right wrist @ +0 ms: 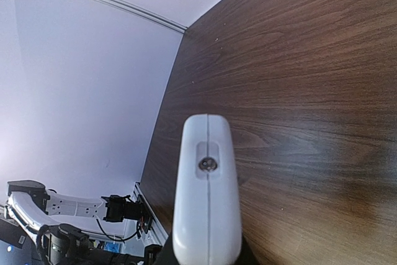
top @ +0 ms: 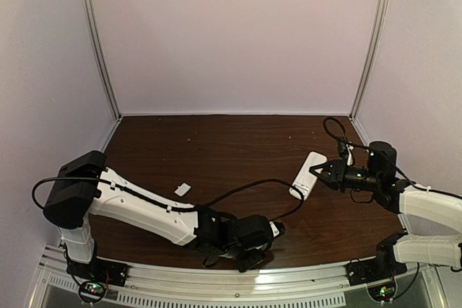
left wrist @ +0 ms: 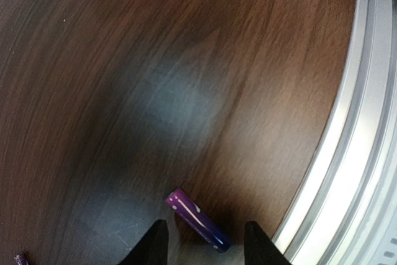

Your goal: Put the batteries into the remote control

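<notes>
The white remote [top: 307,175] is held by my right gripper [top: 317,170], shut on it; in the right wrist view the remote [right wrist: 206,203] fills the lower middle, end-on. My left gripper is low at the table's front edge, part open, its fingertips either side of a purple battery [left wrist: 192,215] lying on the wood. A second battery [left wrist: 21,259] shows partly at the lower left of the left wrist view. A small white piece [top: 182,189], perhaps the battery cover, lies left of middle.
The metal front rail [top: 238,279] runs close beside my left gripper. The back half of the wooden table [top: 216,138] is clear. Walls enclose the table at back and sides.
</notes>
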